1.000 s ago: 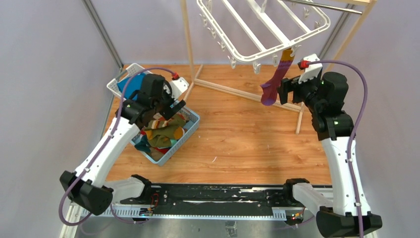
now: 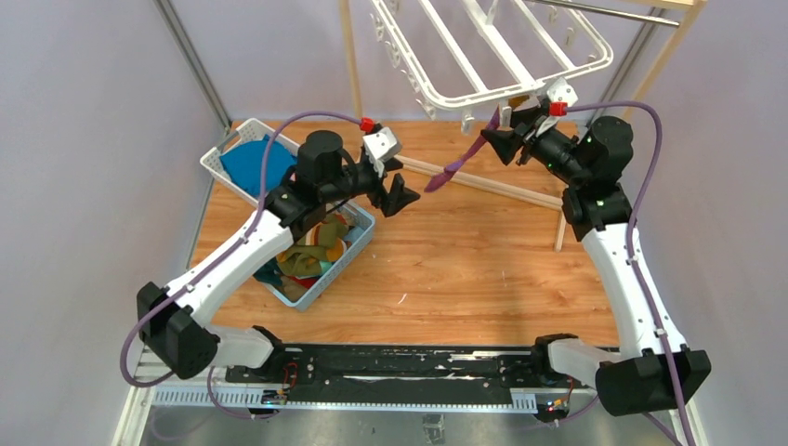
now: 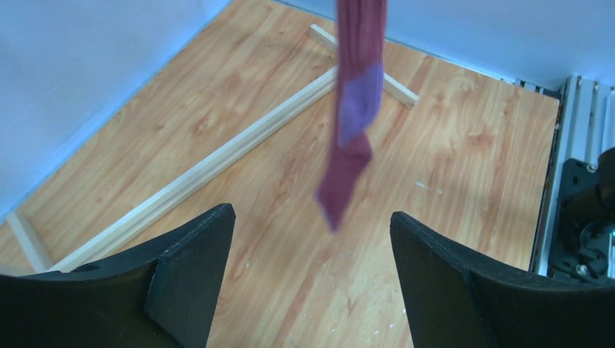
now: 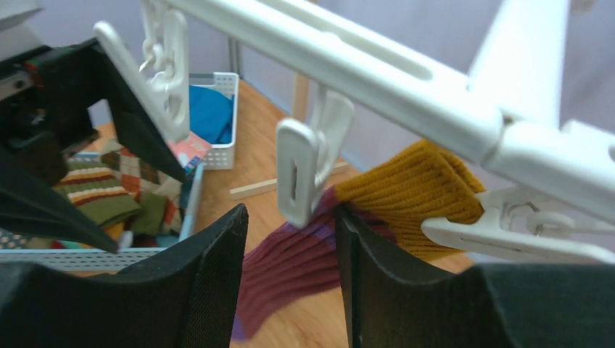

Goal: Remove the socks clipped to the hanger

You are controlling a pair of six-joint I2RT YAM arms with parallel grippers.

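Observation:
A purple-and-mustard sock [image 2: 446, 175] hangs slanted from the white clip hanger [image 2: 474, 93]. My right gripper [image 2: 497, 139] is up at the hanger; in the right wrist view its fingers are part open just below a white clip [image 4: 297, 170], in front of the sock's purple-red leg. Whether they touch the sock is unclear. My left gripper [image 2: 395, 186] stands open left of the sock's hanging toe, which shows blurred between and above its fingers in the left wrist view [image 3: 344, 174].
A blue basket [image 2: 362, 246] of mixed socks and a white basket [image 2: 218, 163] with blue cloth lie on the left. Wooden frame bars lie on the floor behind. The middle of the wooden floor is clear.
My left gripper has moved right toward the sock. My right gripper has moved up and left to the hanger. The sock has swung to slant down-left.

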